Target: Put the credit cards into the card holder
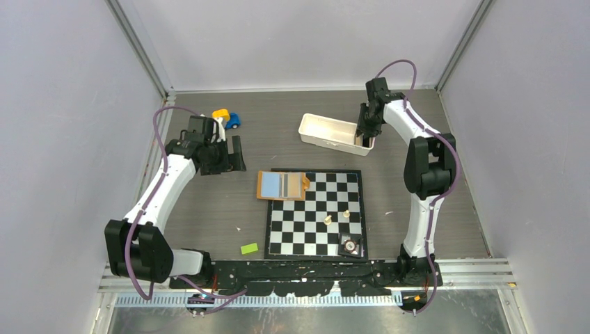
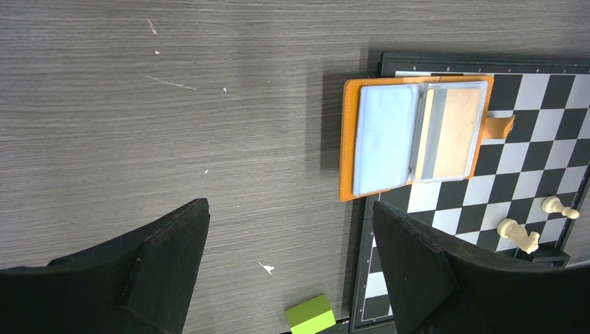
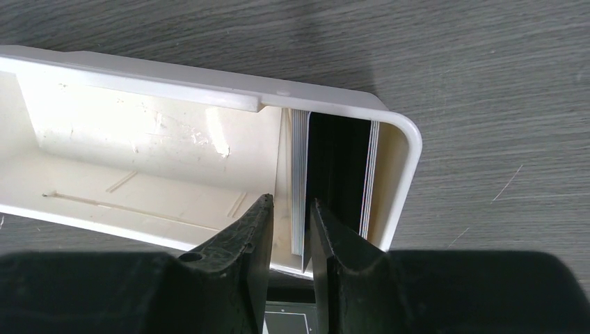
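The open card holder (image 1: 282,186), orange with clear sleeves, lies over the chessboard's upper left corner. In the left wrist view, a light blue card (image 2: 385,136) shows in its left sleeve and a tan card (image 2: 456,132) in its right one. Upright thin cards (image 3: 298,174) stand on edge in the white box (image 3: 229,94), left of a dark panel (image 3: 338,170); more thin edges (image 3: 370,174) line its right side. My right gripper is part open over the box, its fingertips on either side of the left cards. My left gripper (image 1: 239,153) stands open and empty.
The chessboard (image 1: 316,223) holds two light chess pieces and a dark square object (image 1: 350,245). A green block (image 1: 249,248) lies at the front, a toy truck (image 1: 226,118) at the back left. Bare table surrounds the holder's left side.
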